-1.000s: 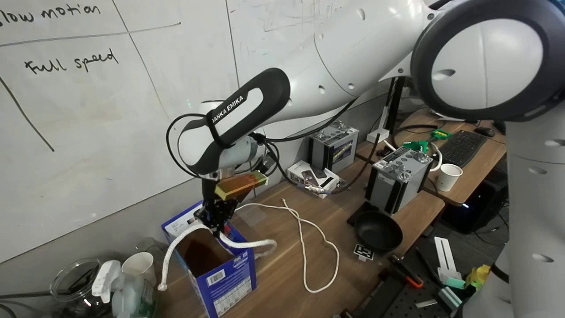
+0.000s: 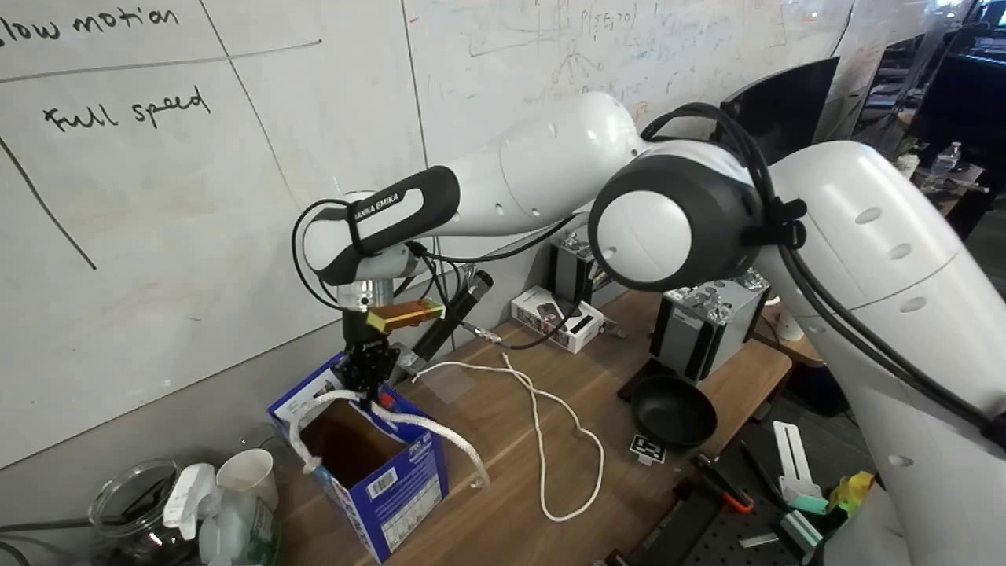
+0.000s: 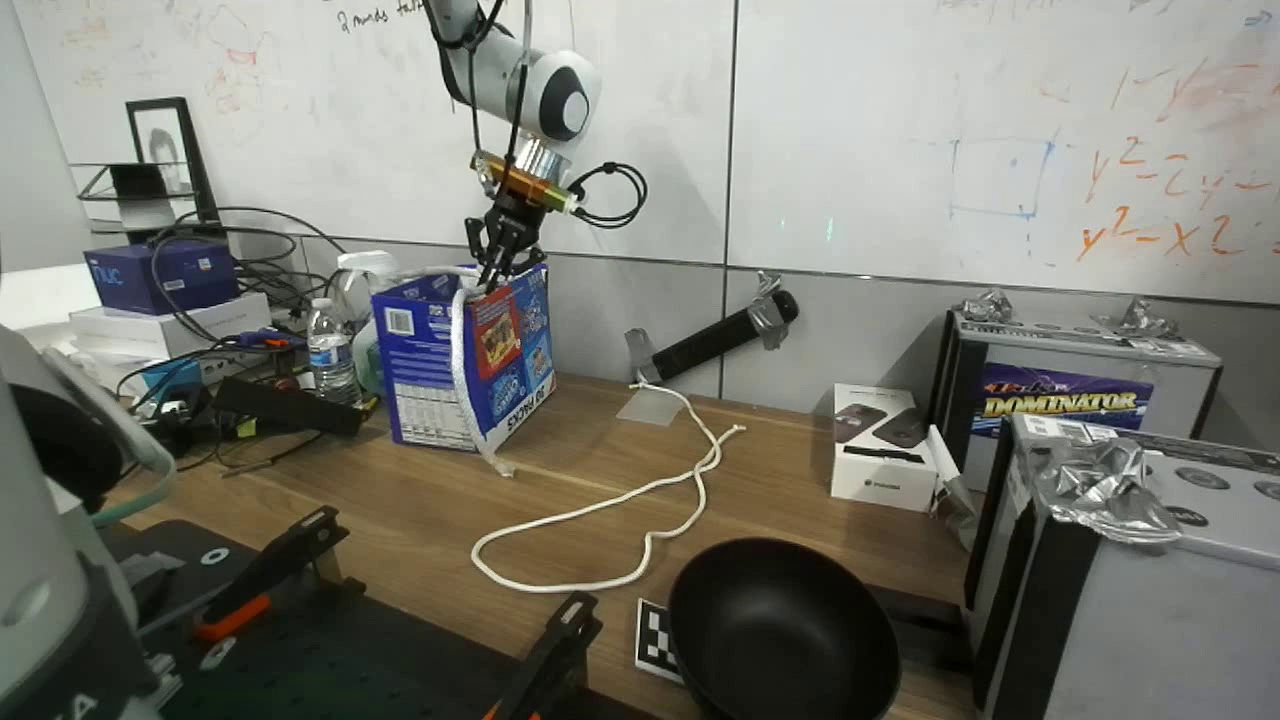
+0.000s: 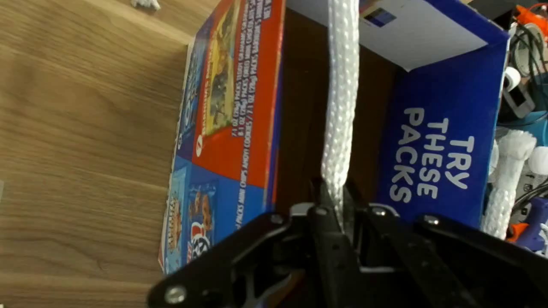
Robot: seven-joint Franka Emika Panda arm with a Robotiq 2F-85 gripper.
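Note:
My gripper (image 2: 365, 404) is shut on a thick white braided rope (image 4: 341, 97), just over the open top of a blue snack box (image 2: 410, 486). One stretch of the rope runs across the opening, and its ends hang outside on different sides of the box. In exterior view 2 a length of the rope (image 3: 459, 372) drapes down the box's (image 3: 414, 360) outer face toward the table. The wrist view shows the box's brown interior (image 4: 303, 102) beneath the fingers; the bottom is too dark to make out. Where exactly the fingertips meet the rope is partly hidden.
A thinner white cord (image 2: 596, 462) lies loosely on the table. Behind it stand a white phone box (image 3: 882, 446) and two grey batteries (image 3: 1080, 348). A black pan (image 3: 786, 630) sits nearer the front. A spray bottle (image 2: 231, 528) and a cup (image 2: 250, 475) crowd the box's other side.
My arm has shifted left in exterior view 1, and the rope with it. The box has slid slightly left too. The rope's left end now curls against the box, and its right end hangs lower.

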